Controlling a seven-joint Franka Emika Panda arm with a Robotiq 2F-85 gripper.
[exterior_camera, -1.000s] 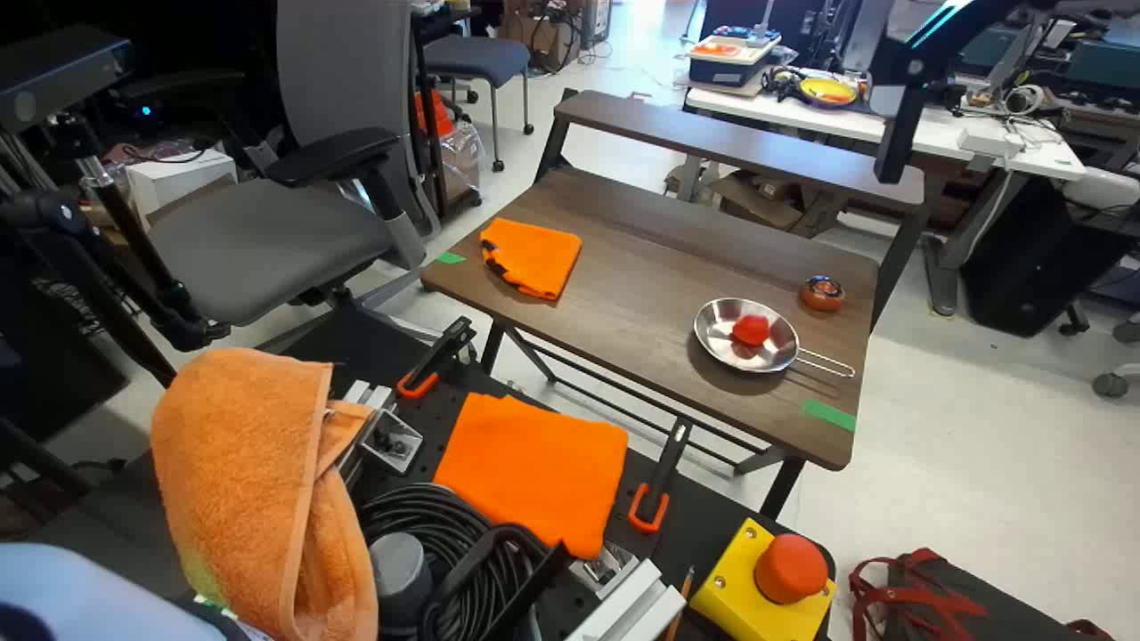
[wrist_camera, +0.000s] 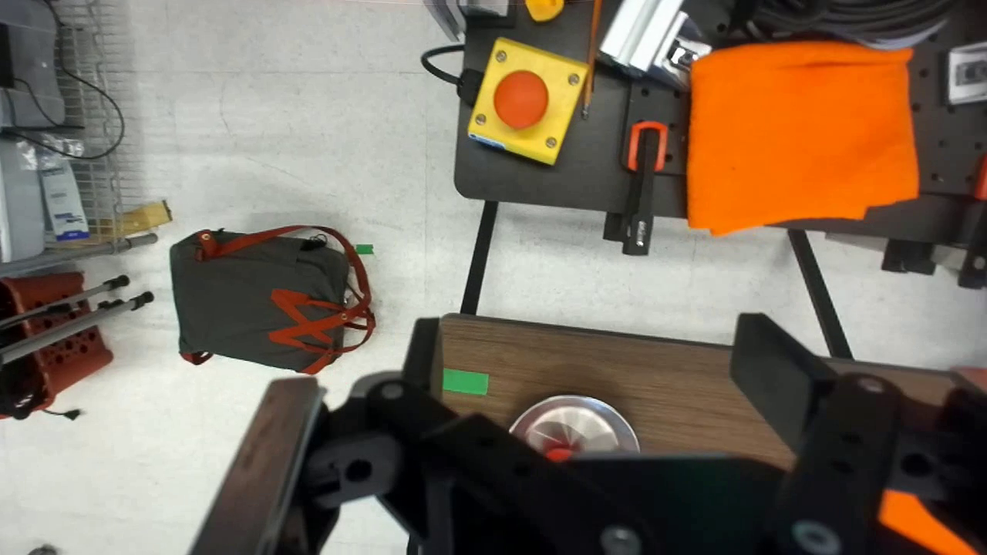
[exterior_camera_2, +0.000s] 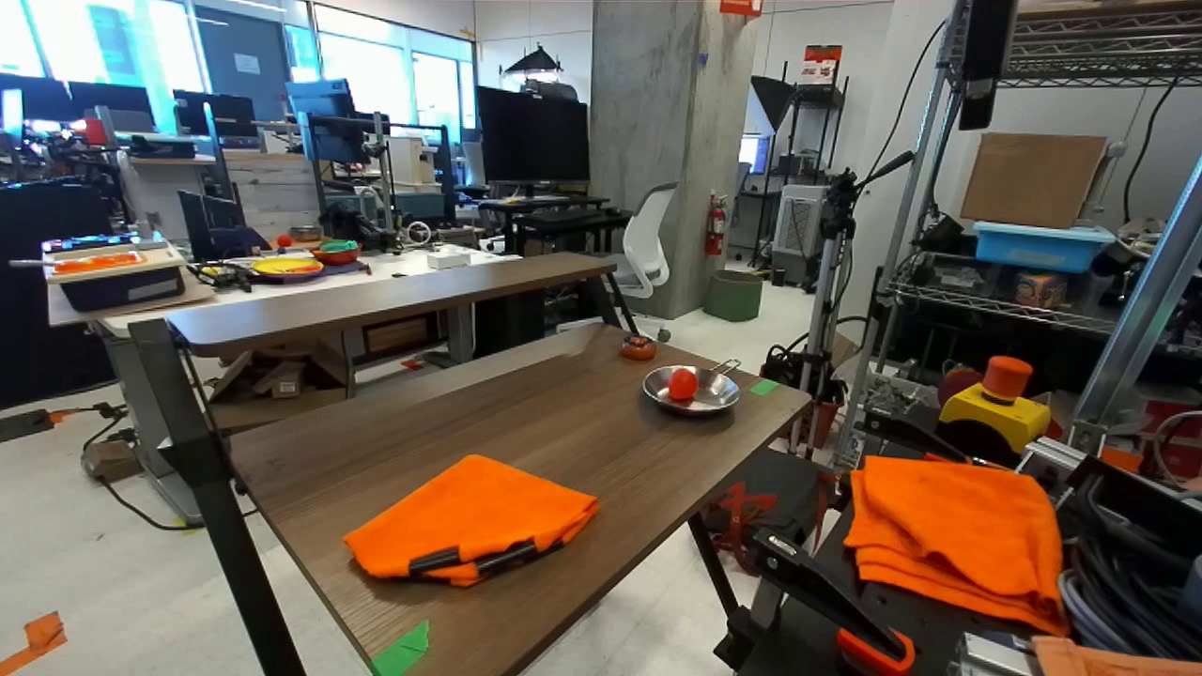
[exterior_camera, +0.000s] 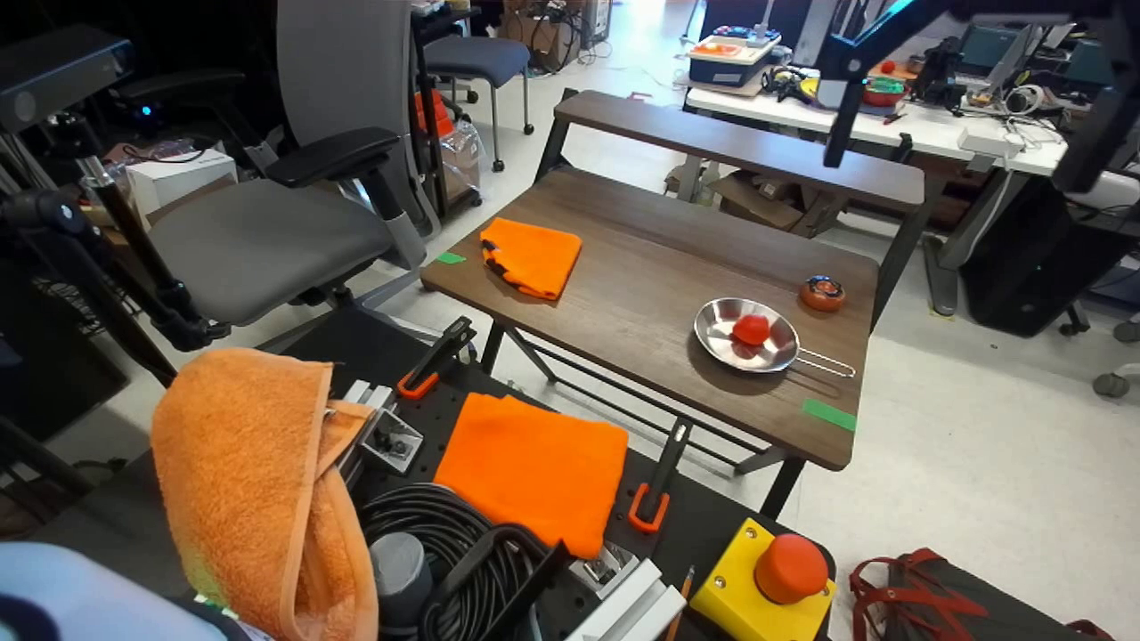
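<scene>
My gripper [exterior_camera: 951,171] hangs open high above the right end of the brown table [exterior_camera: 641,246], its fingers wide apart and nothing between them. In the wrist view its black fingers [wrist_camera: 775,370] frame the table's near edge. A shiny metal pan [exterior_camera: 718,347] rests on the table with a red round item [exterior_camera: 751,329] in it, well below the gripper. Behind the pan sits a small orange-brown bowl [exterior_camera: 822,294] with something shiny inside. A folded orange cloth [exterior_camera_2: 473,513] with dark patches lies at the opposite end of the table.
A raised shelf [exterior_camera: 737,144] runs along the table's back edge. The middle of the tabletop is bare. On the black bench in front are another orange cloth [exterior_camera: 534,465], a yellow box with a red button [exterior_camera: 753,598], clamps and coiled cable.
In exterior view 1, my gripper has shifted left and slightly up, and its second finger now shows at the right. The pan, bowl and cloths have stayed put.
</scene>
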